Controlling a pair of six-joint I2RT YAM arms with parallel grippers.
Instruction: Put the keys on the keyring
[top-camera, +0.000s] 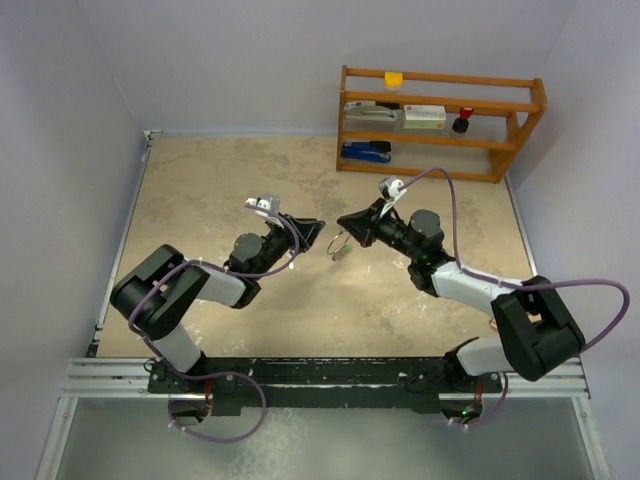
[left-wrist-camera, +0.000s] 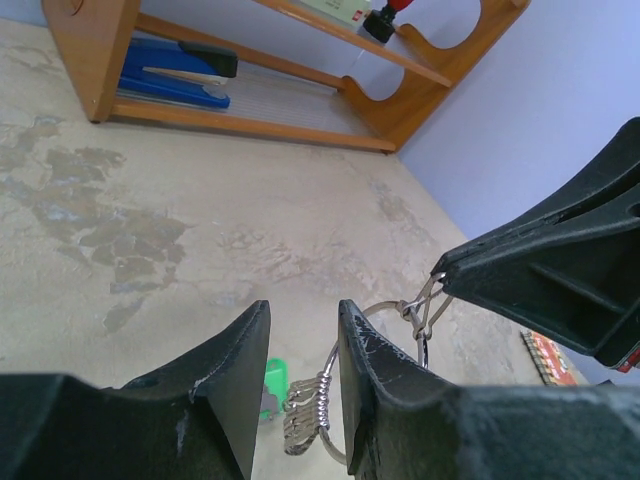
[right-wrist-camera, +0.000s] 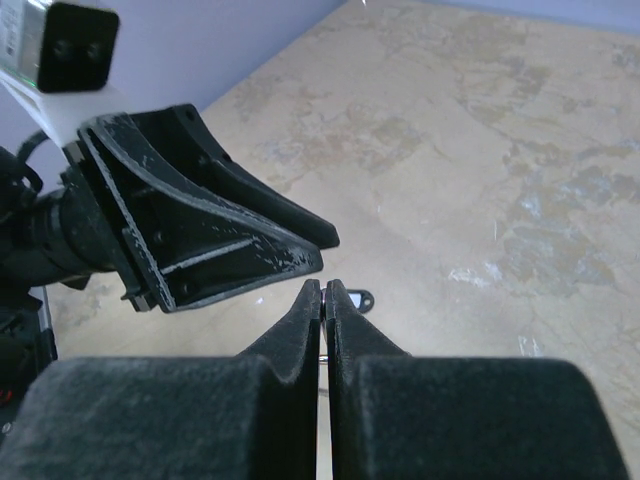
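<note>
A silver keyring (left-wrist-camera: 332, 365) hangs on small links from the tips of my right gripper, which is shut on them. On the loop sit a coiled silver part (left-wrist-camera: 303, 410) and a bright green piece (left-wrist-camera: 275, 383). My left gripper is open, its fingers apart; in the left wrist view the ring passes behind its right finger. From above, my left gripper (top-camera: 322, 229) faces the right one with a small gap between them. Whether the ring touches the left fingers I cannot tell. In the right wrist view, a small dark-ended, pale object (right-wrist-camera: 360, 299) lies beyond the shut fingertips.
A wooden shelf (top-camera: 440, 140) stands at the back right, with a blue stapler (top-camera: 367, 151) on its lowest level. A patterned red-edged item (left-wrist-camera: 548, 357) lies on the table at right. Much of the tabletop (top-camera: 210, 180) is free.
</note>
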